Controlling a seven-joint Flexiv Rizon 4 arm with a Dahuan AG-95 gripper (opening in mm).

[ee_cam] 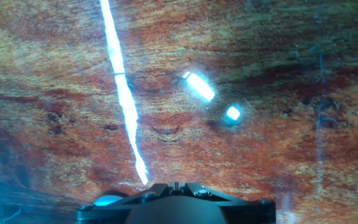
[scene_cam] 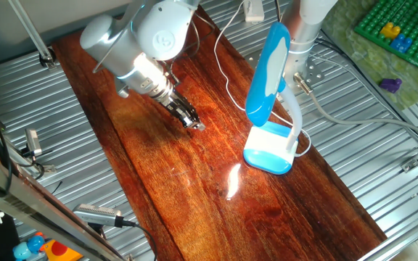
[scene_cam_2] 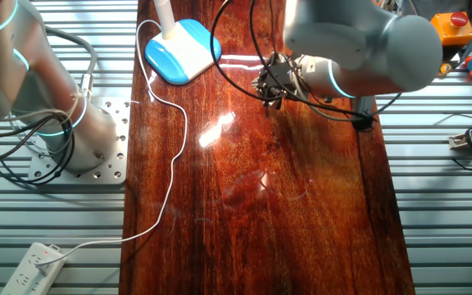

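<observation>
A blue and white desk lamp (scene_cam: 268,148) stands on the brown wooden table, its long head (scene_cam: 268,72) raised above its base. In the second exterior view, the lamp's base (scene_cam_2: 183,53) shows at the top, with the head out of frame. My gripper (scene_cam: 199,126) is over the table to the left of the lamp and apart from it. Its fingertips (ee_cam: 176,186) meet at the bottom of the wrist view, shut, with nothing seen between them. Bare, shiny wood fills most of that view.
The lamp's white cable (scene_cam_2: 173,164) runs across the table to a power strip (scene_cam_2: 33,269). My own arm's base (scene_cam_2: 97,147) stands beside the table. Most of the tabletop (scene_cam_2: 252,238) is clear. A green block board (scene_cam: 405,29) lies well off the table.
</observation>
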